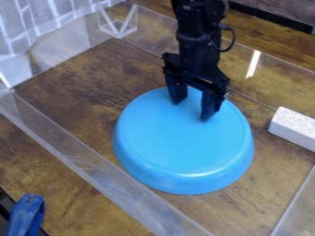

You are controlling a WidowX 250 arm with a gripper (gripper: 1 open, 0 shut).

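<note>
A large blue round object [180, 152], like an upturned bowl or lid, rests on the wooden table. My black gripper [193, 100] is at its rear edge, fingers pointing down and spread apart, with two tips at or just over the blue surface. I see nothing held between them; whether they touch the blue object is unclear.
A white block [292, 127] lies to the right. A dark blue item [28, 212] is at the lower left, outside the clear plastic wall. A crumpled clear or white material fills the upper left corner. The table's left part [87, 83] is bare.
</note>
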